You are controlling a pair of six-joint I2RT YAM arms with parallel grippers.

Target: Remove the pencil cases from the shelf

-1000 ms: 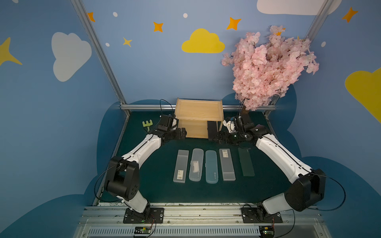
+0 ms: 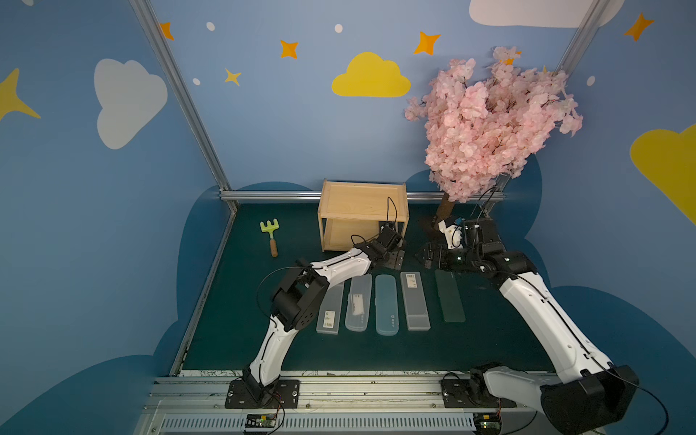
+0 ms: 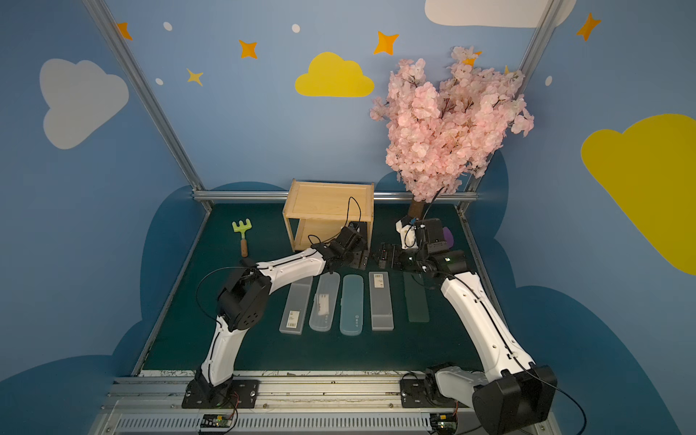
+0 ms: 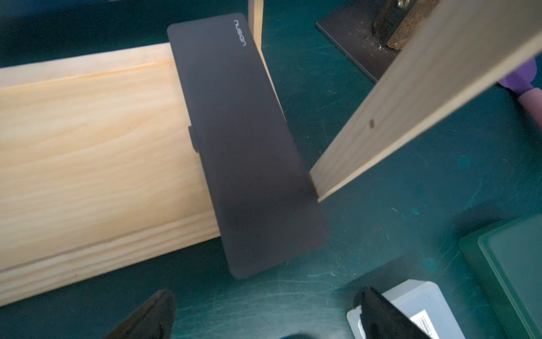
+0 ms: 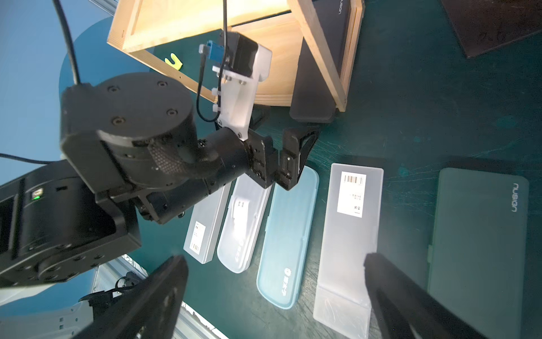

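A black pencil case [image 4: 248, 147] lies along the right end of the wooden shelf's [image 4: 96, 152] lower board, beside a post, its near end overhanging the front edge. My left gripper is open in front of it, fingers empty at the bottom of the left wrist view. My right gripper is open to the right, above the row on the mat: two clear cases [image 2: 330, 308] [image 2: 358, 303], a blue case [image 2: 386, 304], another clear case [image 2: 414, 301] and a green case [image 2: 450, 297].
A pink blossom tree [image 2: 493, 130] stands behind at the right, near a purple-and-pink tool [image 4: 530, 104]. A green hand fork [image 2: 269, 232] lies left of the shelf. The front strip of the mat [image 2: 253, 348] is clear.
My left gripper has moved right from the shelf's left side to in front of the black case. My right gripper has moved to the right, away from the shelf.
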